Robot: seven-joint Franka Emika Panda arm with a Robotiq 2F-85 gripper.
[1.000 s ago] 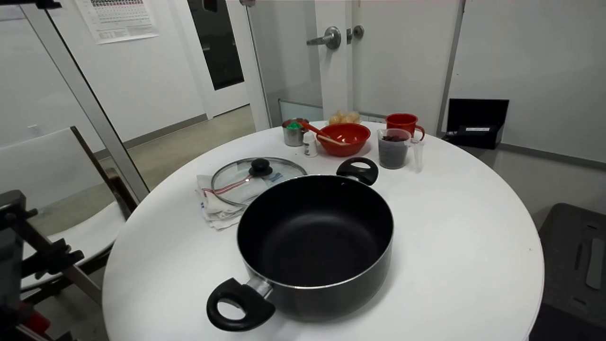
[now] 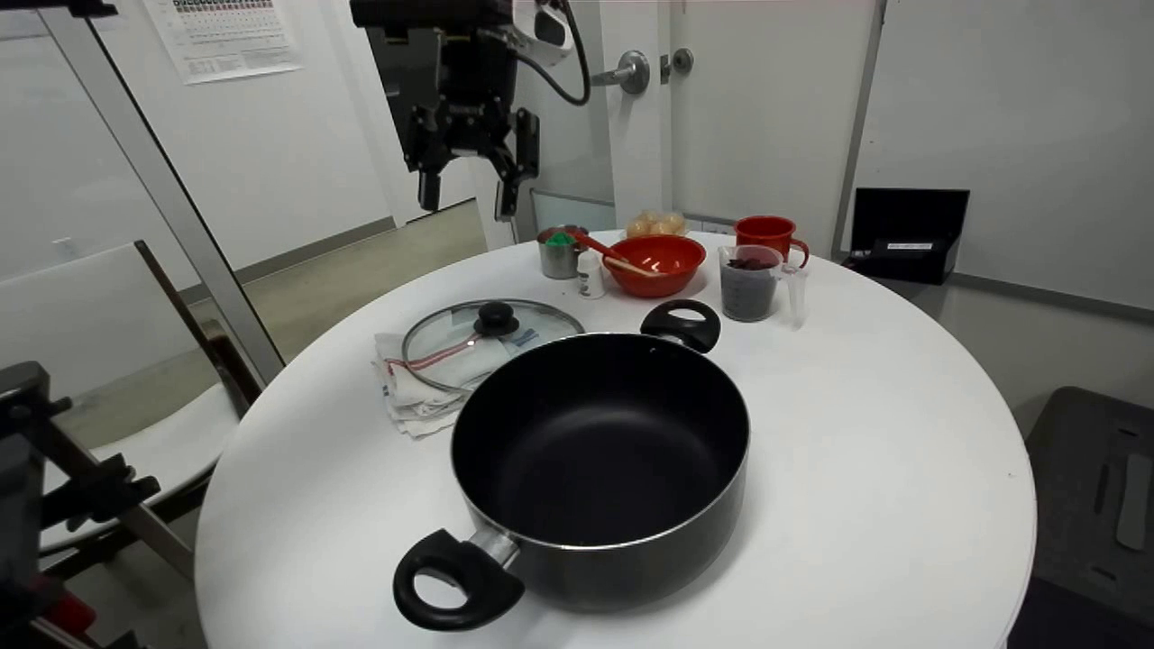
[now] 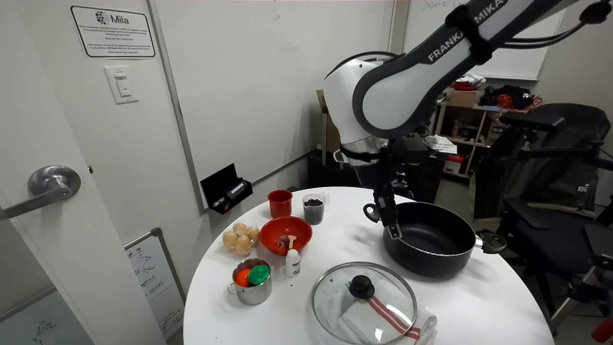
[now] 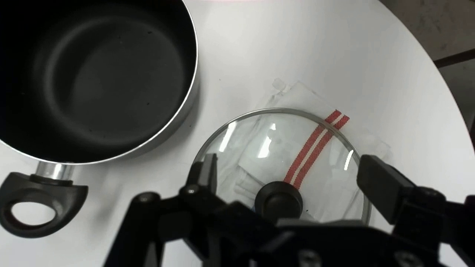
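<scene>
Wide apart and empty, the fingers of my open gripper (image 2: 467, 204) hang in the air above the table. Below them in the wrist view lies a round glass lid (image 4: 249, 147) with a metal rim and a black knob (image 4: 279, 202); the knob shows between the two fingers, lower down. The lid rests on a folded white cloth (image 4: 307, 91) with red stripes. Beside it stands a large black pot (image 2: 606, 573), uncovered and empty inside, with two looped handles. In exterior view 2 the gripper overlaps the pot's left rim.
A steel cup (image 3: 253, 292) with green and orange things, a small white bottle (image 3: 292, 263), a red bowl (image 3: 299, 233), eggs (image 3: 240, 239), a red mug (image 3: 280, 204) and a measuring cup (image 3: 313, 212) stand grouped away from the pot. The white table (image 2: 865, 454) is clear on the right.
My gripper has come down into exterior view 1 from above, where it was out of frame. The pot, lid and other tabletop objects have not moved.
</scene>
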